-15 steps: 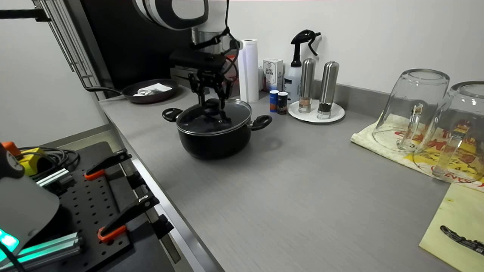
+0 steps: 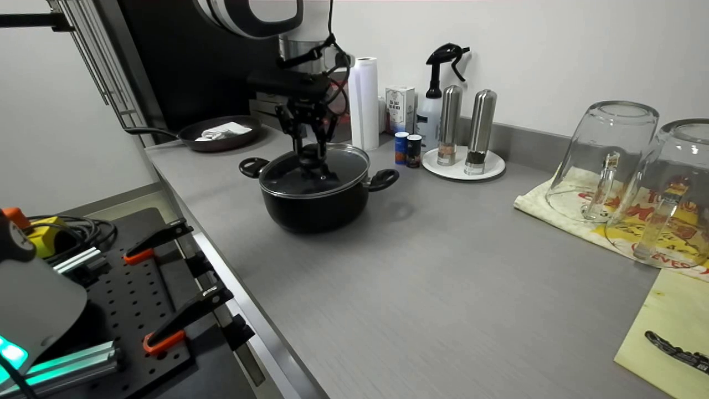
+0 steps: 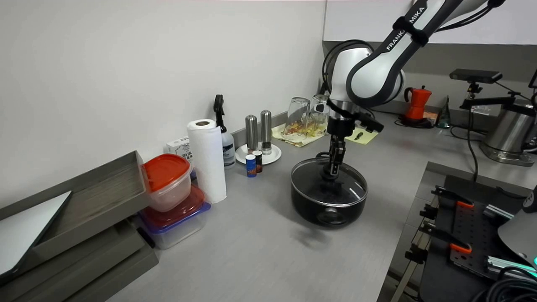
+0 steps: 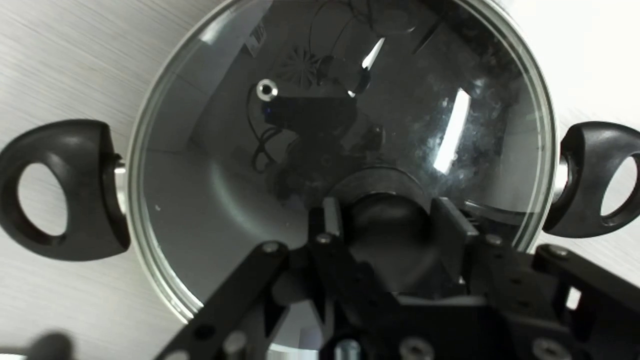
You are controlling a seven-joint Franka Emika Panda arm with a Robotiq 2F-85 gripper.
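Note:
A black two-handled pot (image 2: 316,211) stands on the grey counter with a glass lid (image 2: 345,163) seated on its rim. The lid's round black knob (image 4: 388,225) rises from the centre. My gripper (image 2: 310,147) points straight down over the lid and is shut on that knob. From the wrist camera, one finger (image 4: 333,217) is seen on the left of the knob and the other on its right. In exterior view 2 the same pot (image 3: 322,210) appears, its lid level; there the arm partly hides the knob.
Behind the pot stand a paper towel roll (image 3: 209,161), two small shakers and a white plate (image 3: 274,155) with two steel grinders. A frying pan (image 2: 229,138) sits at the far end. Upturned glass mugs (image 2: 601,163) rest on a cloth. The counter's middle is clear.
The fingers have come closer together around the lid knob. The pot and lid have shifted very slightly at most; the arm is almost where it was.

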